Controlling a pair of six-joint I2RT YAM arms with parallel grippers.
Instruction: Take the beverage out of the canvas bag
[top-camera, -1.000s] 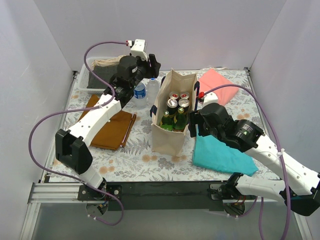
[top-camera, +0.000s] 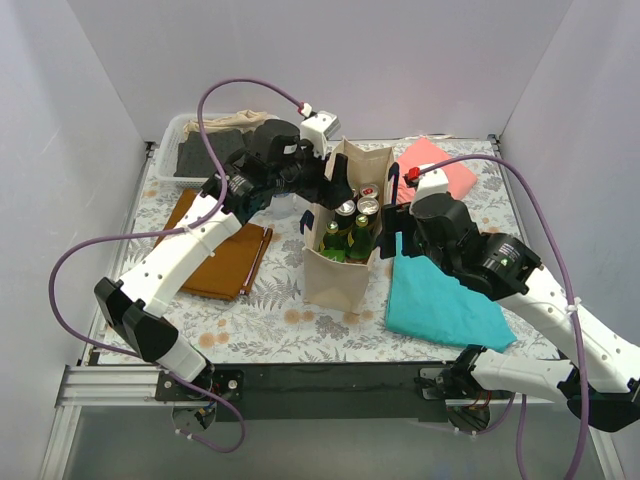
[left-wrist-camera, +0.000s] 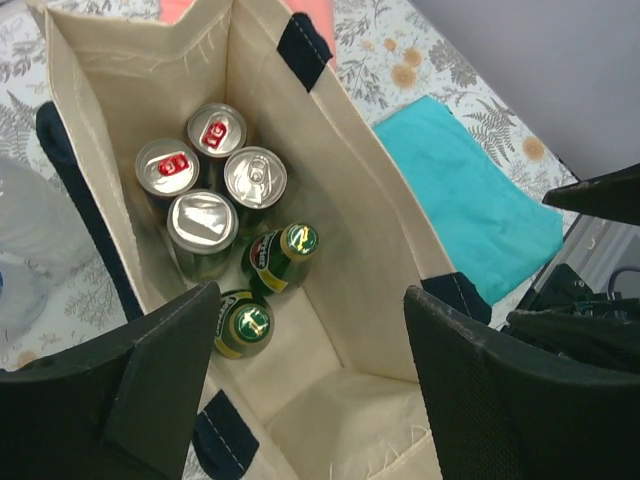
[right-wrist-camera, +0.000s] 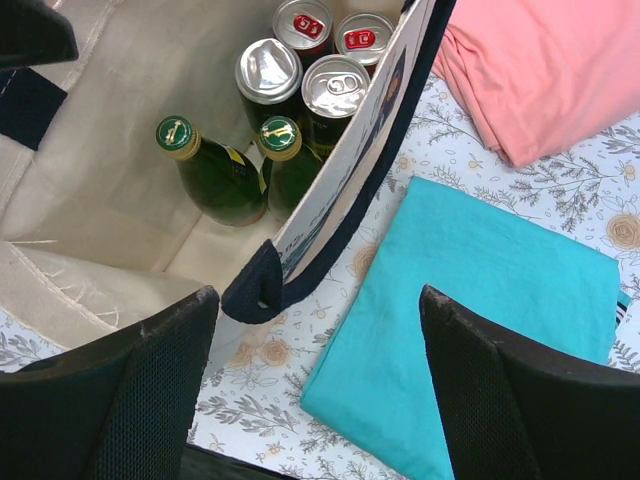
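Note:
The beige canvas bag (top-camera: 335, 285) stands upright mid-table with its mouth up. Inside are silver-topped cans (left-wrist-camera: 202, 220) toward the back, plus two green bottles (left-wrist-camera: 268, 258) with green-and-gold caps. My left gripper is open above the bag mouth, nothing between its fingers; the cans and bottles lie beyond it in the left wrist view. At the bag's right side my right gripper stands open and empty. One of its fingers (right-wrist-camera: 170, 350) is close to the front right corner of the bag rim; whether they touch, I cannot tell.
Clear plastic bottles (left-wrist-camera: 35, 220) stand left of the bag, partly hidden from above by my left arm. A teal cloth (top-camera: 445, 305) and a pink cloth (top-camera: 445, 168) lie right. A folded brown cloth (top-camera: 225, 260) and a white bin (top-camera: 180, 130) are left.
My left gripper has swung from the back left, above the clear bottles, rightward and forward over the bag mouth. The right gripper has shifted only slightly beside the rim. The bag and its contents look unmoved.

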